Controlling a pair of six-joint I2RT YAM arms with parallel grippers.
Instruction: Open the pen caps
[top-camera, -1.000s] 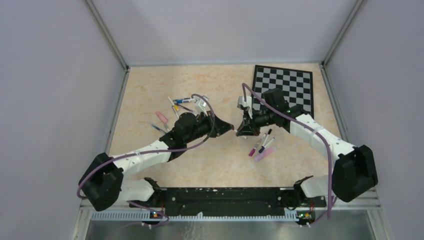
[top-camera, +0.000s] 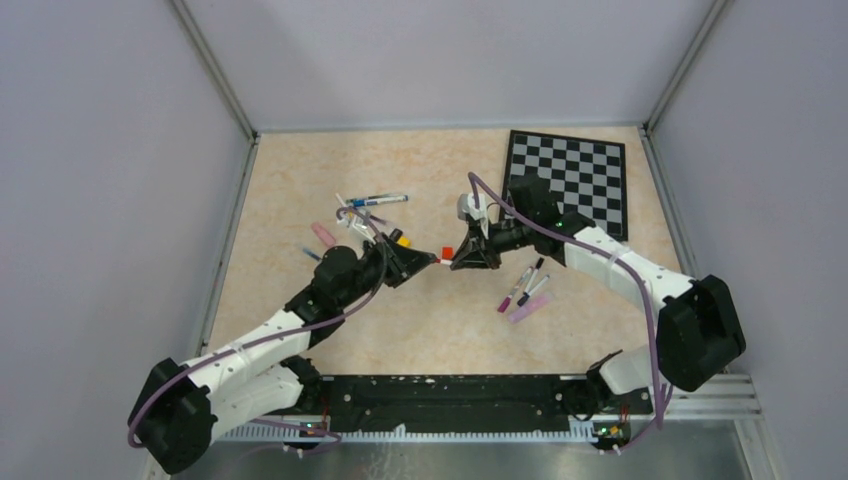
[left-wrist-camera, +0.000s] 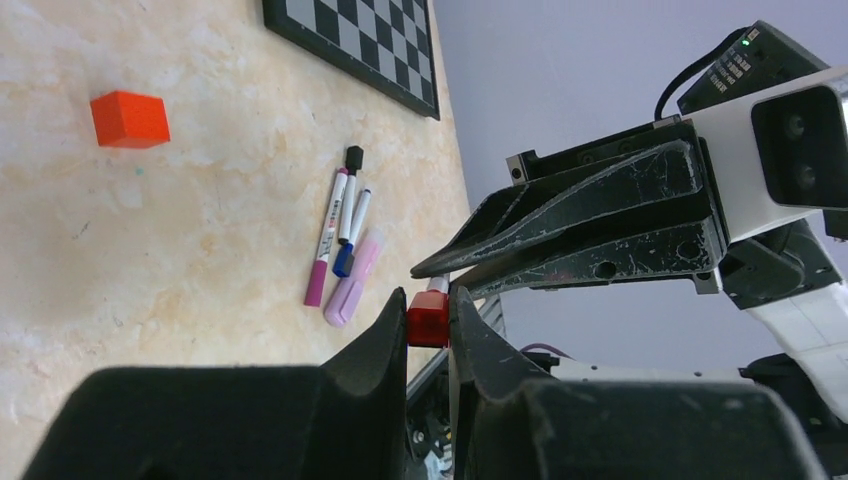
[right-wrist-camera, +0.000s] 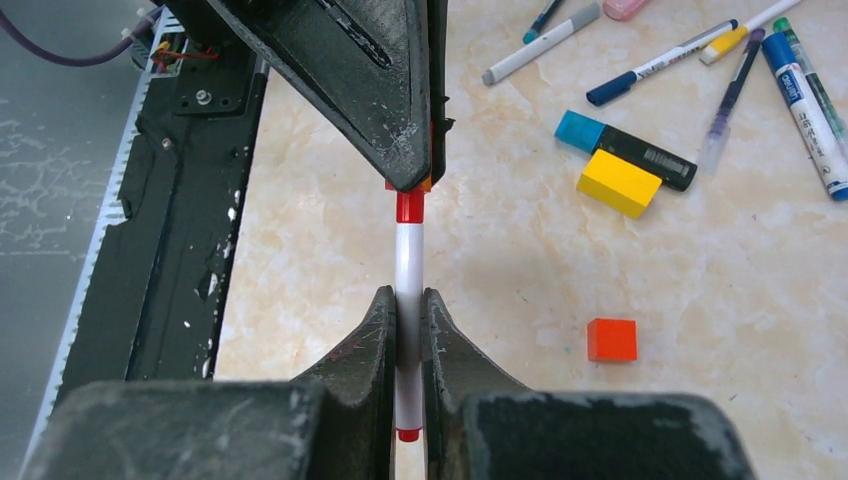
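Note:
A white pen (right-wrist-camera: 409, 275) with red ends stretches between my two grippers above the table. My right gripper is shut on its white body, with the red tail poking out beyond the fingers. Around the red cap (left-wrist-camera: 428, 325) at the other end is my left gripper, a finger against either side of it. In the right wrist view a red collar sits right at the left fingers (right-wrist-camera: 405, 140), which hide most of the cap. No bare tip shows, and cap and pen appear joined. From above, both grippers (top-camera: 436, 259) (top-camera: 456, 263) nearly meet mid-table.
Several pens lie at the left, among them a blue marker (right-wrist-camera: 800, 110) and a grey one (right-wrist-camera: 540, 45), near a yellow block (right-wrist-camera: 620, 183). An orange cube (right-wrist-camera: 612, 340) sits mid-table. More pens (left-wrist-camera: 330, 235) lie at the right, below the checkered board (top-camera: 566, 180).
Both arms have shifted left together, the left one more. The gap between the grippers is slightly wider. The orange cube and yellow block have come into sight from above.

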